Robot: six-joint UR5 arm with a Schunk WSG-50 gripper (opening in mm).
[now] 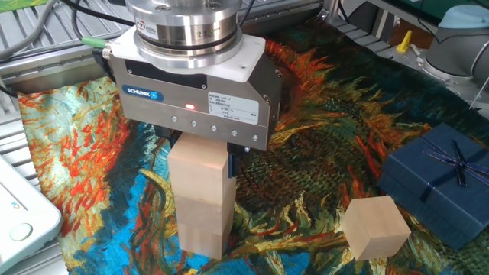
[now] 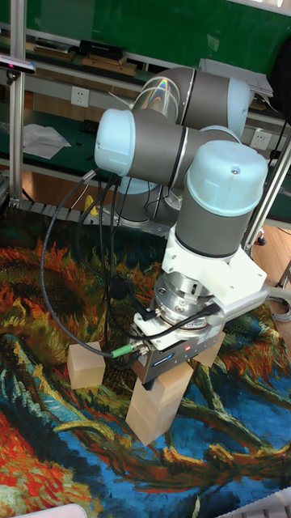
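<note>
A column of pale wooden blocks [image 1: 200, 200] stands upright on the painted cloth, with a seam below its top block [image 1: 199, 174]. Directly above is my gripper [image 1: 202, 149], its dark fingers [image 1: 235, 162] reaching down on either side of that top block. Whether they press on the wood or leave a small gap cannot be made out. The top block appears to rest squarely on the wood beneath. In the other view, the gripper's body and the arm cover part of the column [image 2: 157, 405], and its fingers are mostly hidden.
A loose wooden cube [image 1: 375, 228] lies right of the column, near a blue ribboned box [image 1: 439, 179]. Another wooden block [image 2: 207, 352] shows partly behind the gripper. A white device [image 1: 23, 218] sits at the left edge. Open cloth surrounds the column.
</note>
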